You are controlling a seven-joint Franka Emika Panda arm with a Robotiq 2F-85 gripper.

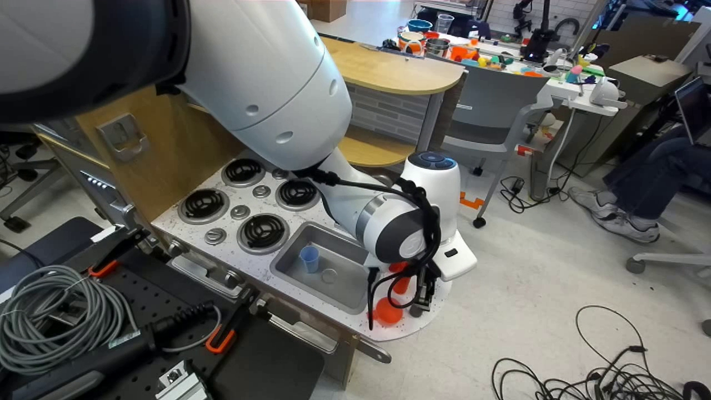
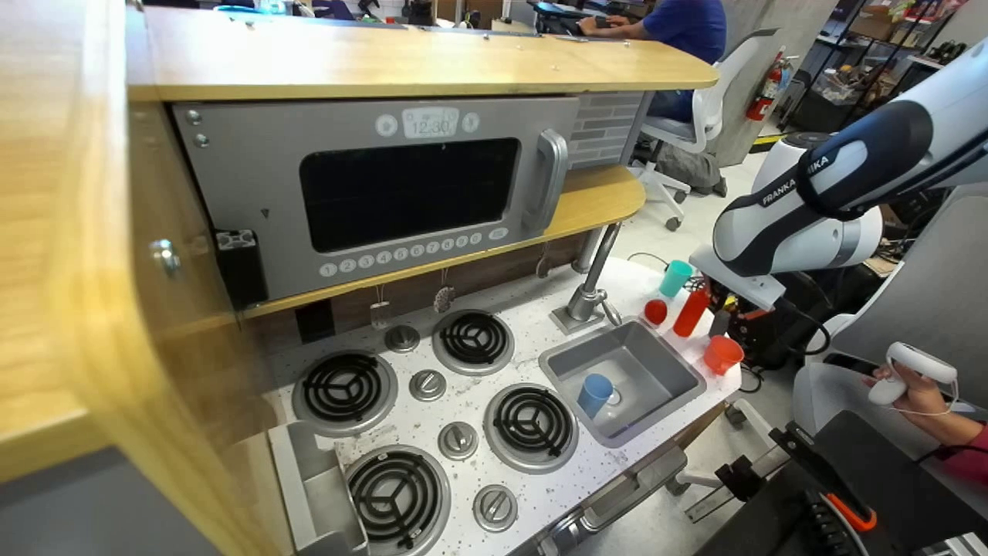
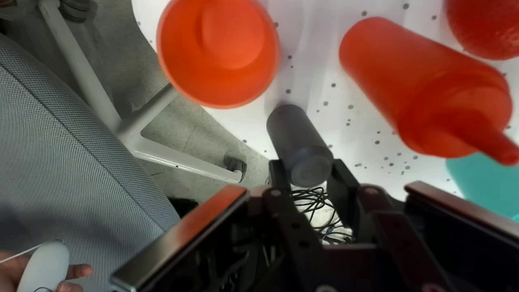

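Note:
In the wrist view a dark grey can stands on the speckled white counter, its top end toward the camera. My gripper is shut on its upper part, one black fingertip against each side. Exterior view 2 shows the can beneath the arm, between the red bottle and the orange cup. From exterior view 1 the arm and cables hide most of the gripper, and only the can's dark base shows.
Close by on the counter are an orange cup, a red squeeze bottle, a red round item and a teal cup. The sink holds a blue cup. The counter's rounded edge lies near the can.

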